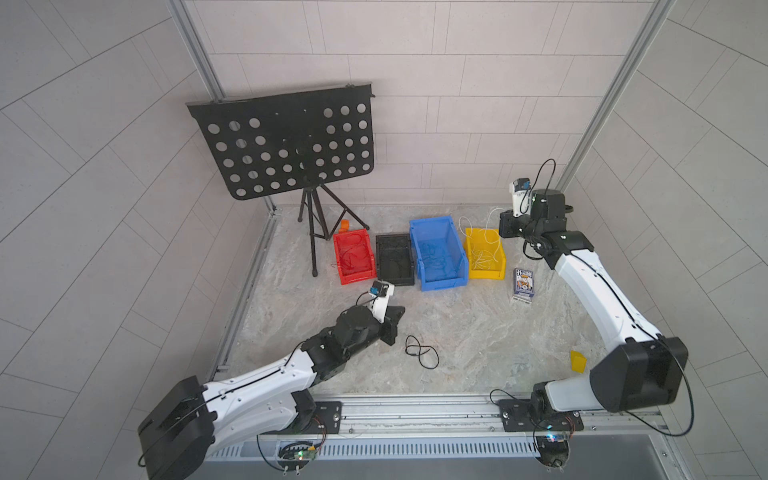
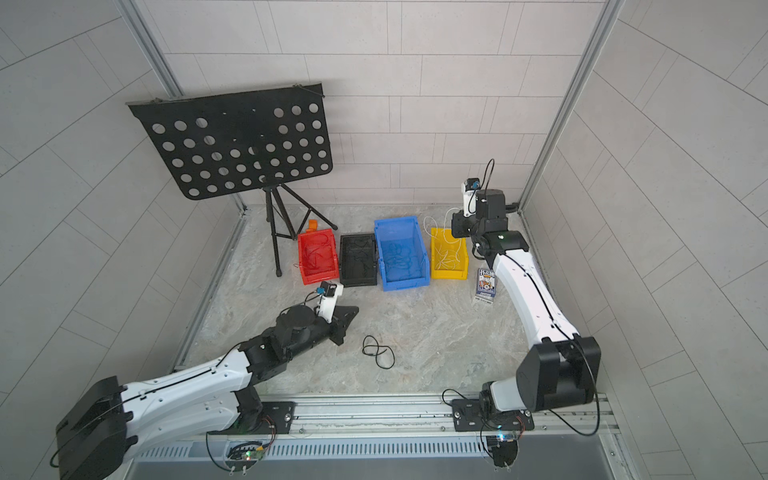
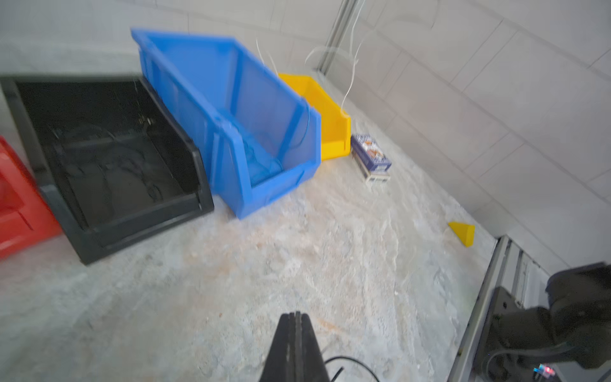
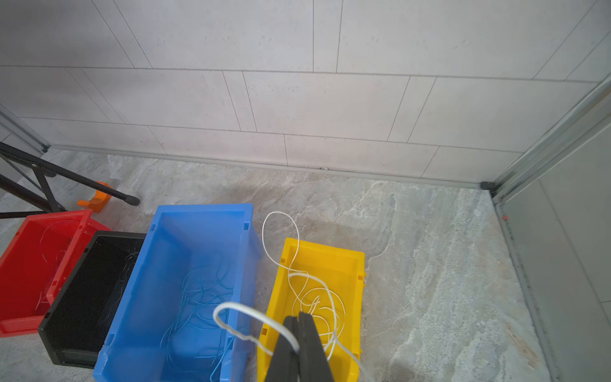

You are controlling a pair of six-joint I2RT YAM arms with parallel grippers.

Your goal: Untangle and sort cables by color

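Note:
A black cable (image 1: 421, 352) lies loosely looped on the table, its edge also low in the left wrist view as a black cable arc (image 3: 352, 360). My left gripper is shut with nothing between its fingers, up and left of that cable. My right gripper is shut on a white cable (image 4: 249, 312), held above the yellow bin (image 4: 323, 251). More white cable lies coiled inside this bin, with one loop over its left rim. Left of it stand the blue bin (image 1: 437, 249), the black bin (image 1: 395, 260) and the red bin (image 1: 354, 257).
A black perforated stand (image 1: 288, 144) rises at the back left, its tripod beside the red bin. Card boxes (image 1: 522, 285) lie in front of the yellow bin. A small yellow piece (image 1: 577, 361) sits at the right. The middle front table is mostly clear.

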